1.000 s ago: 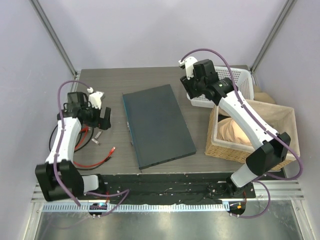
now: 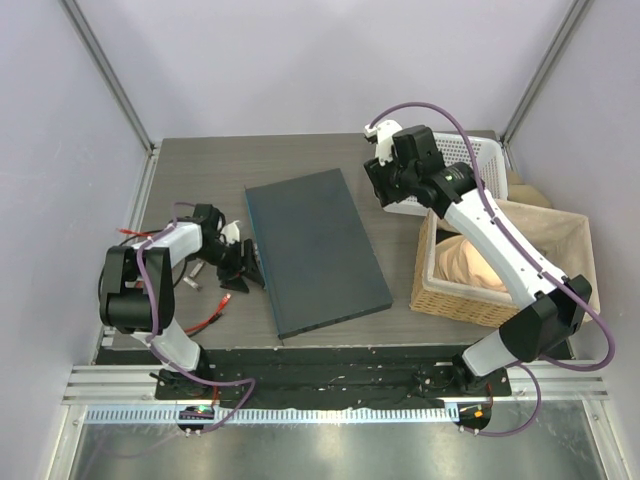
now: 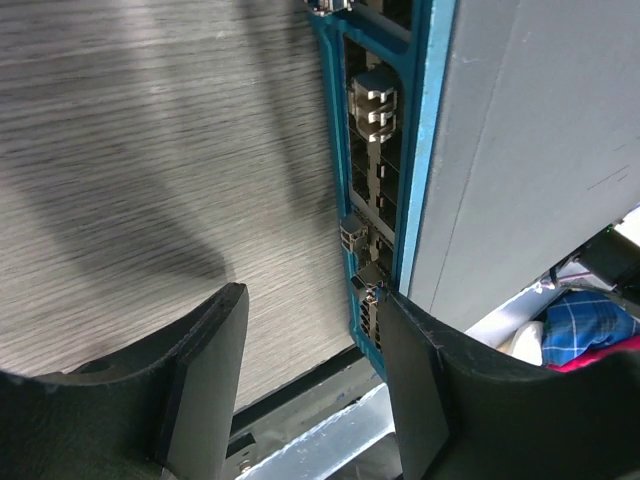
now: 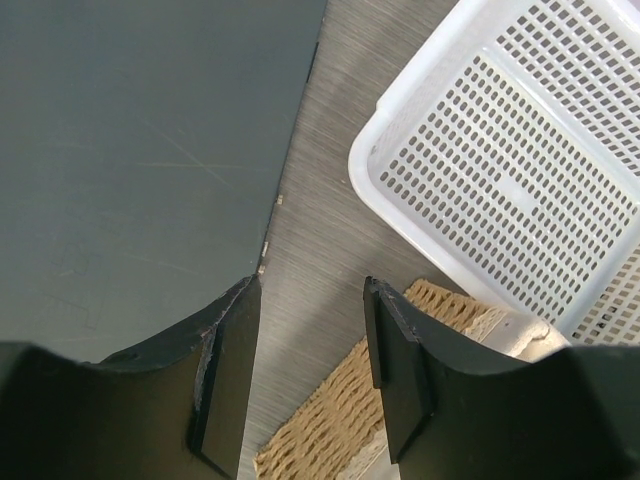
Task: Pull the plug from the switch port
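The dark switch (image 2: 320,255) lies flat, its blue-edged port face (image 3: 400,180) toward the left. In the left wrist view several metal modules sit in that face, including an upper one (image 3: 372,105) and a lower one (image 3: 370,282). My left gripper (image 2: 250,270) is at this face, low by the lower modules, fingertips (image 3: 225,320) apart in the wrist view; whether anything is between them is unclear. My right gripper hangs open above the switch's right side and the white basket, holding nothing.
Red and black cables (image 2: 215,315) and small loose modules lie on the table at left. A white plastic basket (image 4: 370,150) stands back right, a wicker basket with cloth (image 2: 455,305) at front right. Bare table is behind the switch.
My left arm has moved right and down from the table's left side to the switch's port face. The right arm shifted slightly to the right.
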